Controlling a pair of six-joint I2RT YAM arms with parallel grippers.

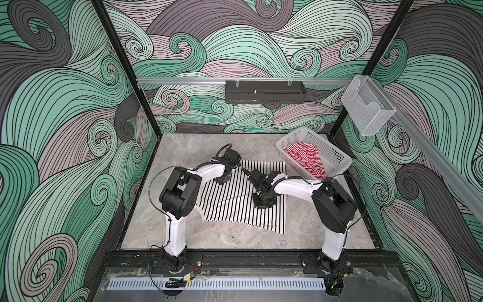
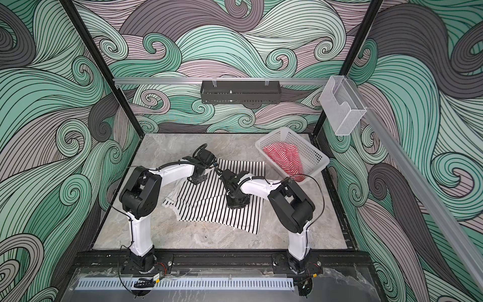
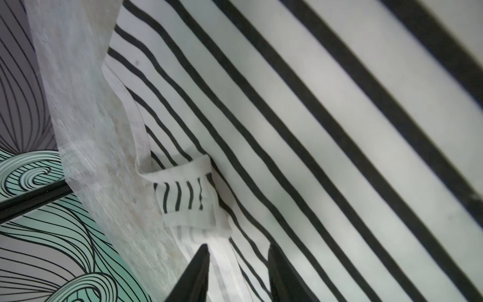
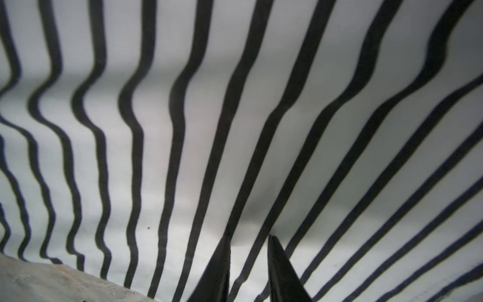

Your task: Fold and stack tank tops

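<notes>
A white tank top with black stripes [image 1: 241, 215] lies spread on the tabletop beneath both arms, with a crease across its middle. In the left wrist view, a white-bound edge of the striped fabric [image 3: 187, 198] is turned over near my left gripper, which is open with its fingertips apart. My right gripper points at the striped cloth, its fingers parted by a narrower gap. Striped fabric shows behind that gap; whether the tips touch it is unclear. From above, the arms hide parts of the top and both sets of fingertips.
A pale perforated basket [image 1: 337, 159] at the back right holds red-and-white striped cloth [image 1: 305, 157]. A wire-mesh holder [image 1: 366, 108] hangs from the right rail, and a dark tray [image 1: 265, 92] from the back rail. The tabletop [image 1: 151, 226] is bare at left and in front.
</notes>
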